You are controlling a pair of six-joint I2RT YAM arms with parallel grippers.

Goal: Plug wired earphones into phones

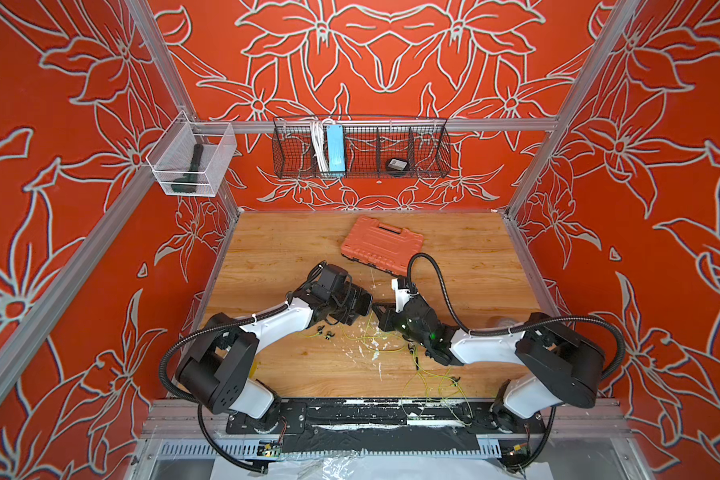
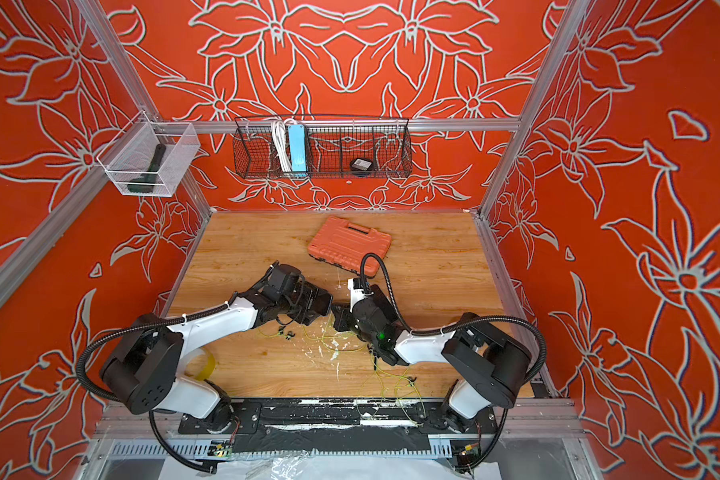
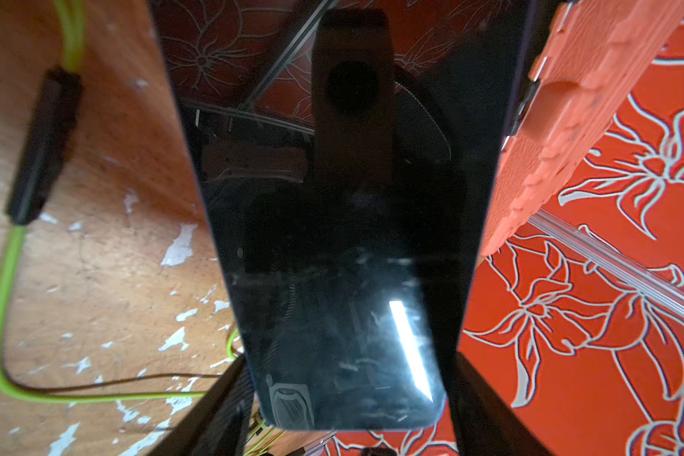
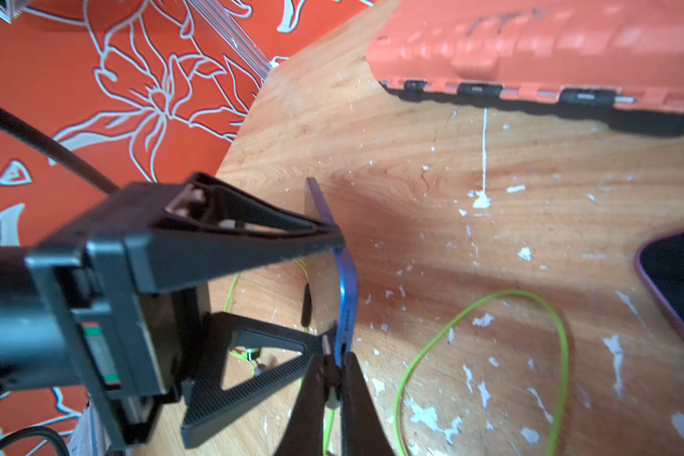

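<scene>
My left gripper (image 1: 364,304) is shut on an upright dark phone (image 3: 342,250), whose blue-edged side (image 4: 346,296) faces my right wrist camera. My right gripper (image 1: 380,312) is at that phone's lower edge, its dark fingertips shut at the bottom of the right wrist view; what they hold is too hidden to tell clearly. A yellow-green earphone cable loops over the wood below, with a black inline piece (image 3: 44,144) visible in the left wrist view. Another phone (image 4: 676,285) lies at the right of the right wrist view.
An orange case (image 1: 380,240) lies behind the grippers on the table (image 1: 264,240). More cables lie toward the front edge. A wire basket (image 1: 360,152) and a clear bin (image 1: 192,160) hang on the walls. The table's back corners are clear.
</scene>
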